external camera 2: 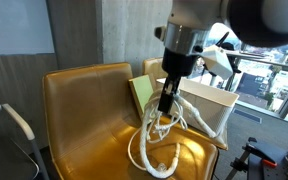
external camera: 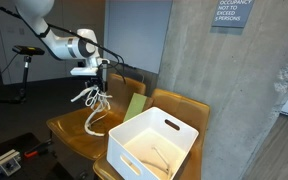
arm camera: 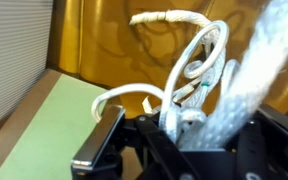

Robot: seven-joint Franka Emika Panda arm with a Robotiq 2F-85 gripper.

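A bundle of white rope (external camera 2: 154,130) hangs in loops from my gripper (external camera 2: 166,103), which is shut on it above the tan leather chair. The rope's lower end (external camera 2: 162,172) trails down to the seat or just over it. From exterior view 1, the looped rope (external camera: 94,97) dangles under the gripper on the left side of the chairs. In the wrist view, rope (arm camera: 189,95) passes between the fingers and a thick blurred strand covers much of the right side, hiding part of the fingers.
A white open box (external camera: 134,135) stands on the chairs to the right, with a tan, thin object (external camera: 162,160) inside. A green panel (external camera: 136,107) leans against a chair back between rope and box. Another chair (external camera 2: 9,125) stands at the far left of exterior view 2.
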